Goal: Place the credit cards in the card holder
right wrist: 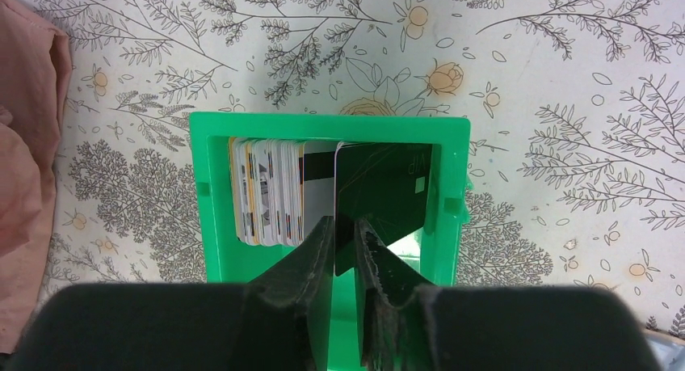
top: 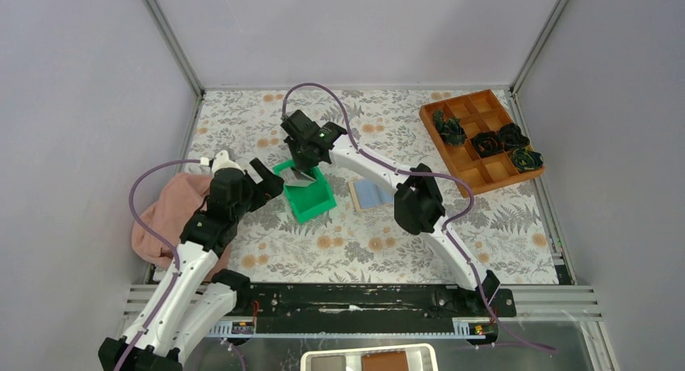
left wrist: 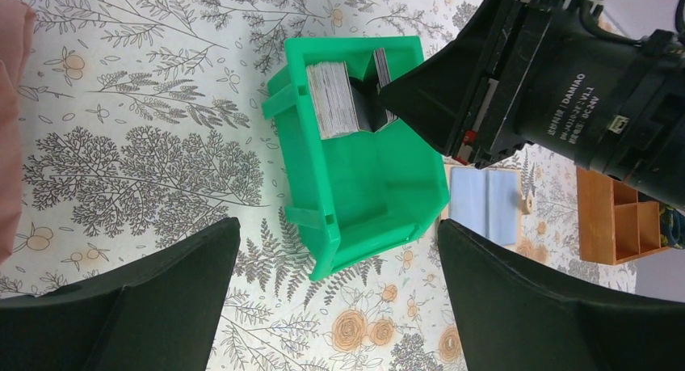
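Note:
The green card holder stands mid-table, with a row of upright cards packed at its back end. A dark card marked VIP leans beside them. My right gripper is over the holder at that card's lower corner, fingers part open; whether they touch it I cannot tell. My left gripper stands open at the holder's left, nothing between its fingers.
A pink cloth lies at the left. A blue pad in a tray is right of the holder. A wooden compartment tray with dark bundles sits at the back right.

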